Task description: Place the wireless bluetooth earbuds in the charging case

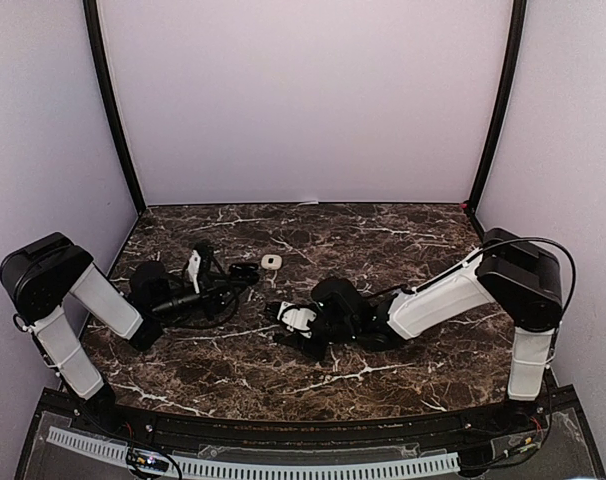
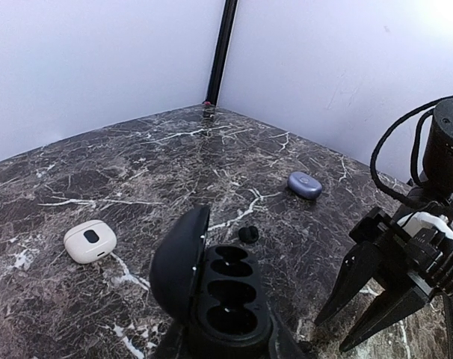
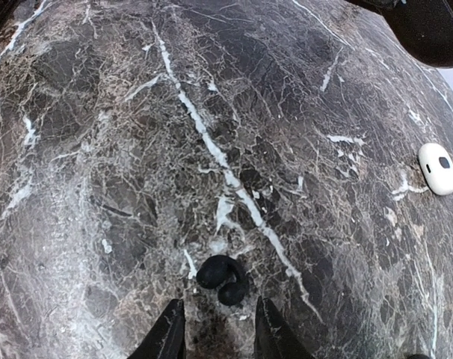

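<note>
Shut on the black charging case (image 2: 230, 295), my left gripper (image 1: 231, 281) keeps it above the table on the left. The lid (image 2: 178, 262) stands open and the sockets look dark and empty. One black earbud (image 3: 223, 279) lies on the marble just beyond the tips of my right gripper, whose fingers are apart with nothing between them. In the left wrist view a black earbud (image 2: 248, 234) rests on the table behind the case, and another dark piece (image 2: 307, 348) is partly visible low beside it. In the top view the right hand covers some of the table.
A white case (image 2: 90, 241) lies on the table behind the held case. A bluish-grey case (image 2: 305, 185) sits farther off, hidden by the right arm in the top view. The back and the right of the marble table (image 1: 383, 230) are otherwise clear.
</note>
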